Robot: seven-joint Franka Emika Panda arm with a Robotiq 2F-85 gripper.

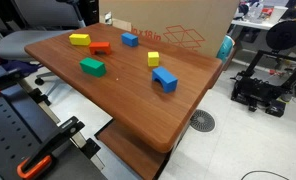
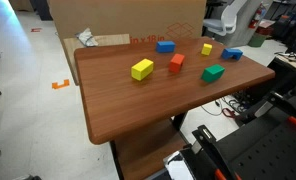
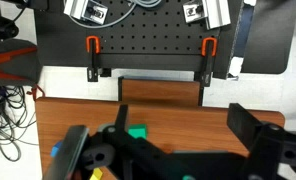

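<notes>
Several toy blocks lie apart on the brown wooden table (image 1: 128, 95). In exterior view 1 there is a green block (image 1: 92, 67), a red block (image 1: 100, 47), a long yellow block (image 1: 80, 39), a blue block (image 1: 130, 40), a small yellow block (image 1: 153, 59) and a blue arch-like block (image 1: 164, 79). Exterior view 2 shows the same group, with a green block (image 2: 212, 73) on the near side. My gripper is open in the wrist view, its dark fingers wide apart. A green block (image 3: 138, 131) shows well below. Neither exterior view shows the gripper.
A black perforated base plate (image 3: 153, 40) with orange-marked clamps (image 3: 208, 62) stands beside the table across a gap. A cardboard panel (image 2: 118, 18) rises behind the table. Bare tabletop (image 2: 113, 105) lies toward the left in exterior view 2.
</notes>
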